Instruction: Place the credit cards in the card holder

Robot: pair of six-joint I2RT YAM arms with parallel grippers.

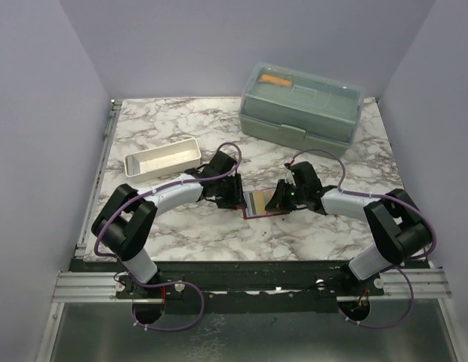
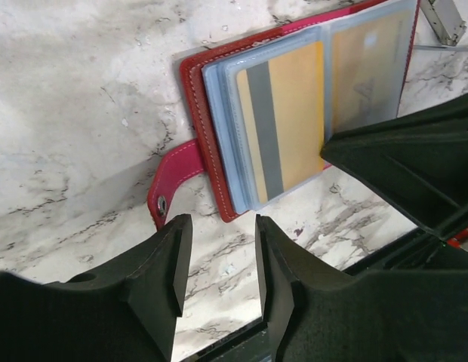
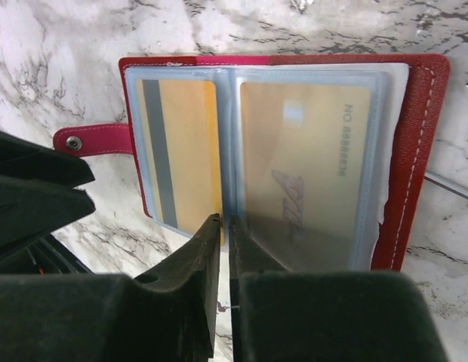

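The red card holder lies open on the table, its strap sticking out to the side. A tan card with a dark stripe sits in one clear pocket; a card with printed digits fills the other. Beyond the strap-side edge, my left gripper is open with nothing between its fingers, its tips apart from the holder in the left wrist view. My right gripper is over the inner edge of the striped card, by the fold. Only a narrow gap parts its fingers, and no card shows between them.
At the back right stands a large green box with a clear lid. A white tray is at the back left. The marble table is bare in front of the holder and to its left.
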